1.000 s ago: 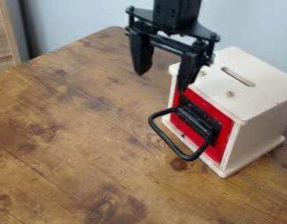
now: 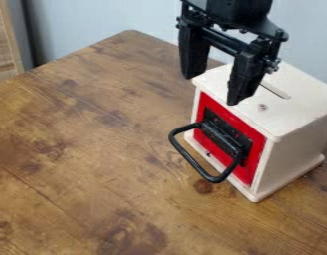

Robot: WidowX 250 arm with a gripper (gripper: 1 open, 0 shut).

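A pale wooden box (image 2: 289,139) stands on the right of the table, with a slot in its top and a red front panel (image 2: 206,107). On that panel is a black latch-like fitting with a black loop handle (image 2: 187,157) jutting out and down toward the front left. My black gripper (image 2: 217,84) hangs open above the box's front top edge, with nothing between its fingers. Its right finger is over the top near the red panel.
The wooden table (image 2: 87,149) is clear to the left and in front of the box. A pale wall (image 2: 87,20) is behind, and a wooden panel (image 2: 1,45) stands at the far left.
My gripper has moved to the right, from left of the box to over its front part, and has tilted or turned slightly. The box and handle have not moved.
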